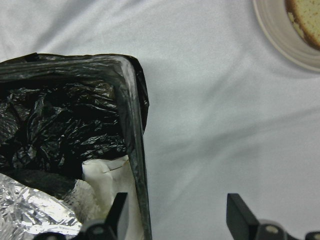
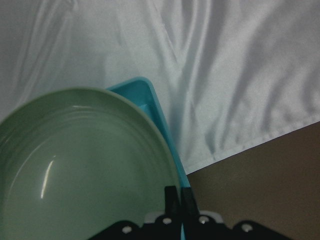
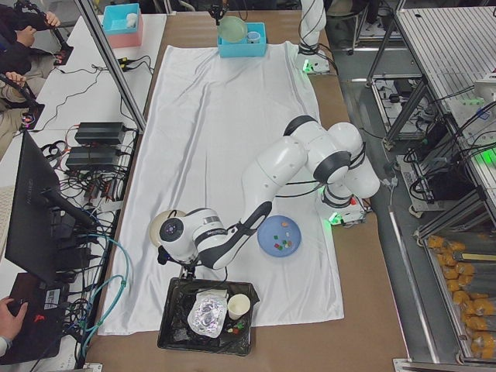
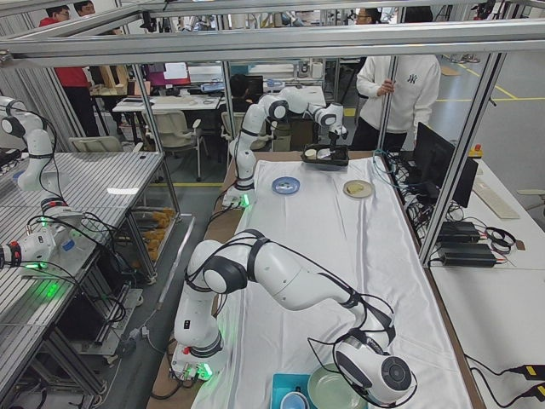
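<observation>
My left gripper is open over the right edge of a black-lined bin (image 1: 100,125) holding crumpled foil (image 1: 30,205), a white wrapper (image 1: 110,180) and, in the camera left view, a paper cup (image 3: 239,305). A plate (image 1: 272,35) with a slice of cake (image 1: 305,17) lies beside it, partly hidden by the arm in the camera left view. My right gripper is shut on the rim of a green plate (image 2: 85,160), over a turquoise tray (image 2: 147,100) at the far end, which also holds a blue cup (image 4: 294,401).
A blue plate (image 3: 279,235) with small coloured pieces lies right of the left arm. The middle of the white cloth (image 3: 217,116) is clear. Monitors and cables (image 3: 85,248) line one side of the table.
</observation>
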